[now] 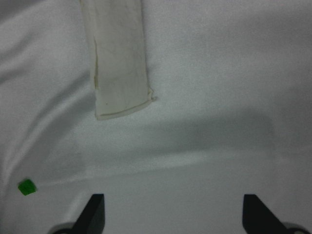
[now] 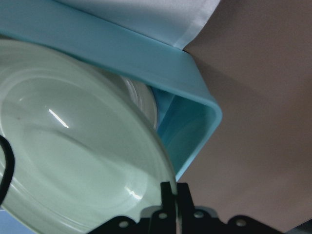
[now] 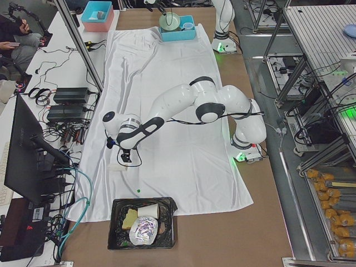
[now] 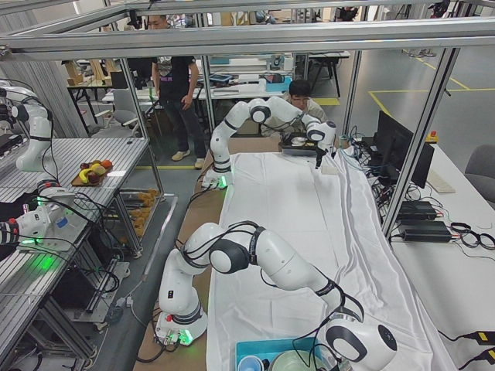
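A pale green plate (image 2: 73, 141) is gripped at its rim by my right gripper, tilted over a blue bin (image 2: 195, 122) that holds other dishware. My left gripper hangs open above the white cloth (image 1: 209, 73), near a flat off-white strip (image 1: 118, 53) and a small green square (image 1: 27, 186). Nothing is between its fingers.
A black tray (image 3: 117, 236) with a sponge, a roll and a foil-covered item sits past the cloth's near end in the camera left view. A monitor (image 3: 28, 150) and cables line one side. The middle of the cloth is mostly clear.
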